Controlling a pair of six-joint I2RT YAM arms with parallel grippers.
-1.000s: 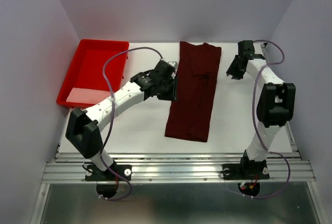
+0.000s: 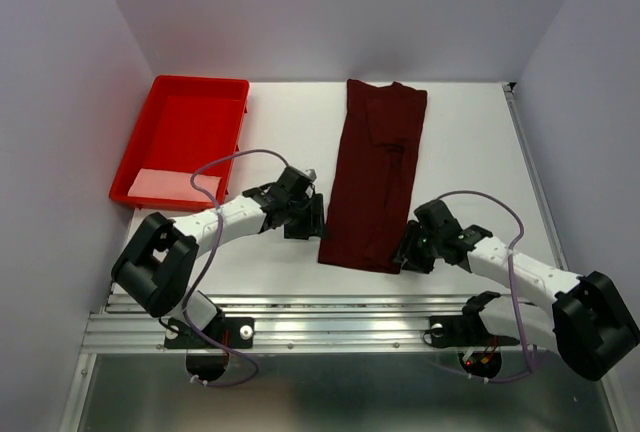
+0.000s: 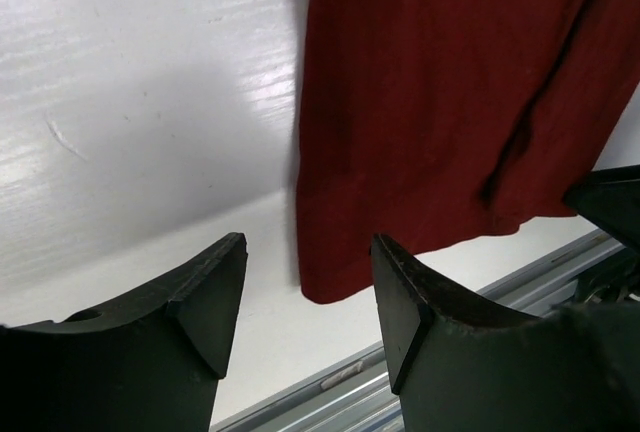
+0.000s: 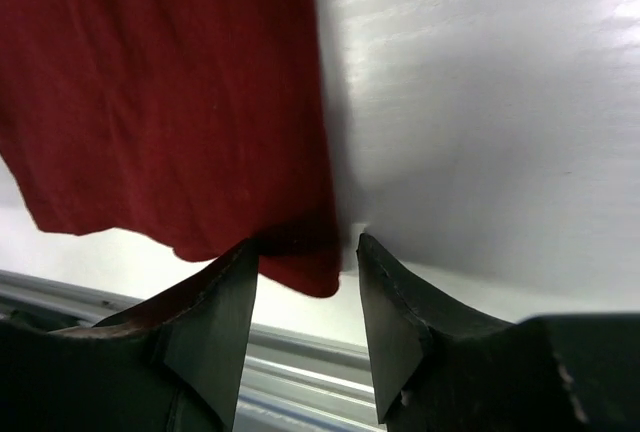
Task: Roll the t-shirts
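A dark maroon t-shirt [image 2: 372, 172], folded into a long strip, lies flat from the back of the white table toward its front. At the strip's near left corner my left gripper [image 2: 308, 236] stands open; in the left wrist view the shirt corner [image 3: 328, 277] shows beyond the parted fingers [image 3: 215, 302]. Over the near right corner is my right gripper [image 2: 402, 266], also open. The right wrist view has that shirt corner [image 4: 315, 270] between its fingertips, partly behind the left finger [image 4: 225, 302]. Whether either gripper touches the cloth I cannot tell.
A red tray [image 2: 190, 122] stands at the back left, with a folded pink cloth [image 2: 172, 185] in it. The white table [image 2: 470, 142] is otherwise bare on both sides of the shirt. A metal rail [image 2: 330, 312] runs along the front edge.
My right gripper has come from the back right down to the shirt's near right corner. My left gripper has moved forward and slightly left to the near left corner. The shirt looks unmoved.
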